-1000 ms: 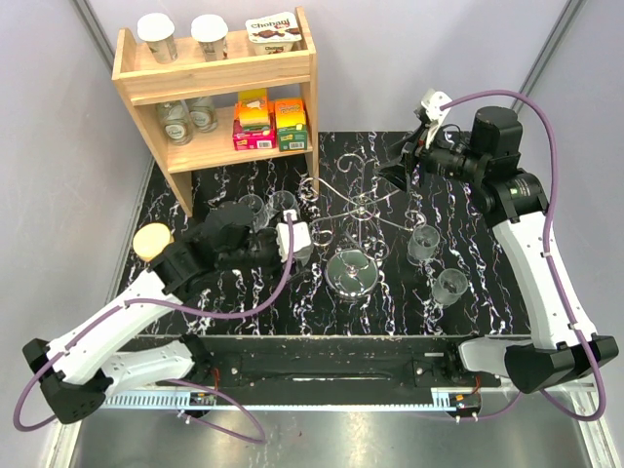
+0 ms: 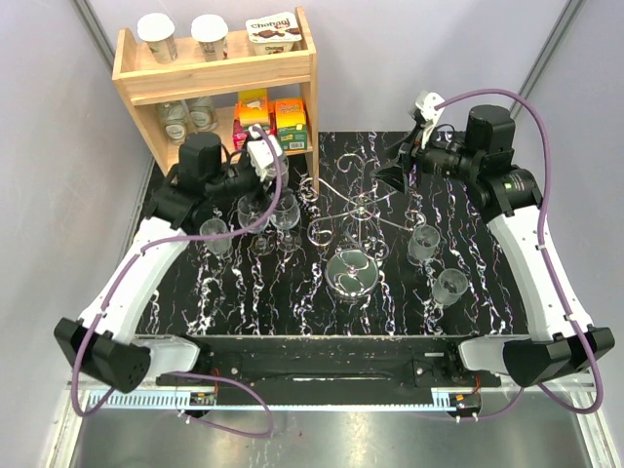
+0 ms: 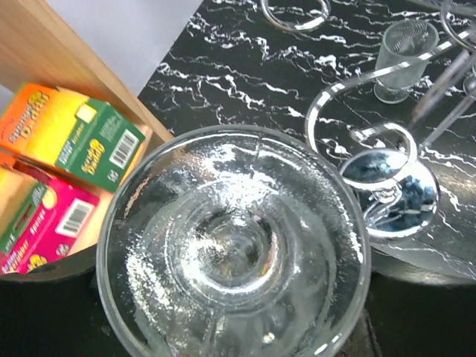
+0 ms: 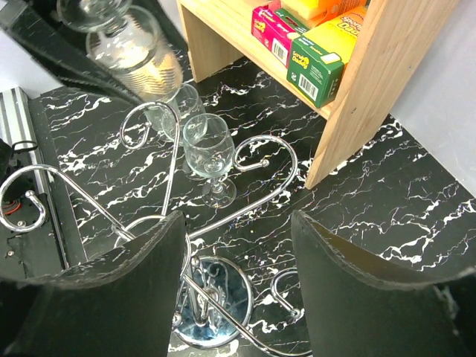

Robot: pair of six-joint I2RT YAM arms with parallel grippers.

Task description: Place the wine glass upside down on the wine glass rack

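In the left wrist view, a clear wine glass (image 3: 234, 245) has its round foot facing the camera. My left gripper (image 2: 271, 168) is shut on it, in front of the wooden shelf. The right wrist view shows this held wine glass (image 4: 137, 56) tilted, foot uppermost and bowl pointing down. To its right is the chrome wine glass rack (image 2: 352, 275), with curled wire arms and a round base; no glass hangs on it. Behind the rack's right side my right gripper (image 2: 395, 168) is open; its spread fingers (image 4: 175, 245) have nothing between them.
Two upright wine glasses (image 2: 286, 213) and a tumbler (image 2: 216, 234) stand below the left gripper. More tumblers (image 2: 449, 286) are right of the rack. The wooden shelf (image 2: 219, 78) holds boxes and jars. Black marbled counter (image 2: 478, 210) shows between them.
My left gripper has moved away from the front, up the top view and slightly left, carrying the wine glass toward the shelf. The right arm and the rack have stayed put.
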